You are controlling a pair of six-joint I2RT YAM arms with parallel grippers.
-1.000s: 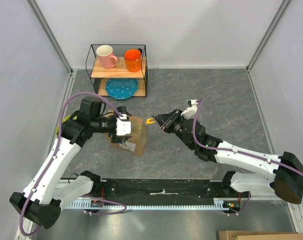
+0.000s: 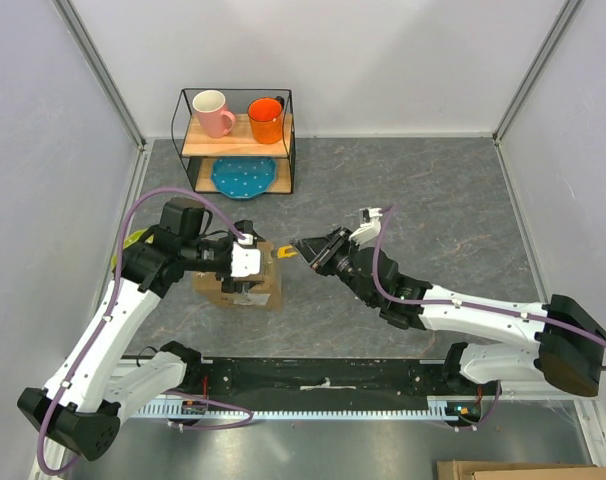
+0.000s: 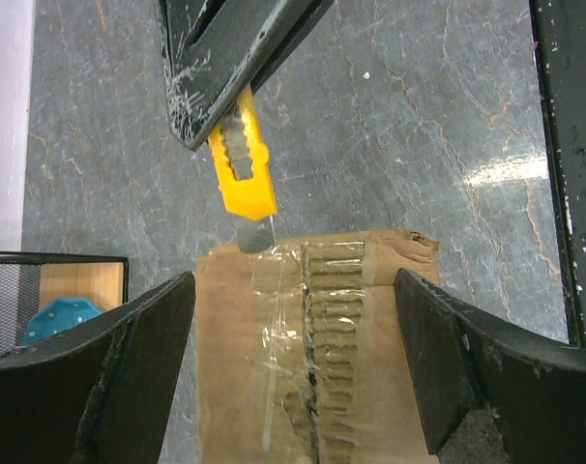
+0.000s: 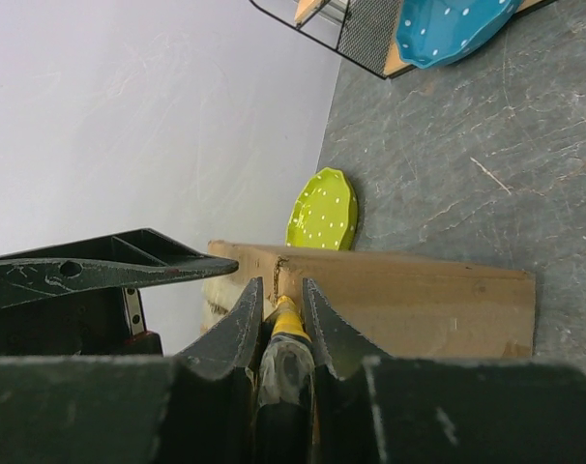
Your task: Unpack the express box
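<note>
A taped cardboard box (image 2: 263, 298) lies on the grey table under my left gripper (image 2: 238, 258), whose dark fingers (image 3: 109, 387) sit either side of the box in the left wrist view; whether they touch it is unclear. My right gripper is shut on a yellow box cutter (image 3: 243, 189), its short blade at the taped top near the box's edge. In the right wrist view the cutter's tip is against the cardboard side.
A wire rack (image 2: 190, 145) with two mugs and a blue plate (image 2: 243, 176) stands at the back. A green plate (image 4: 322, 208) lies left, behind the box. The table's right half is clear.
My right gripper has moved left and toward the front with the cutter, up to the box. The box and left gripper have shifted slightly, the box now sitting squarer.
</note>
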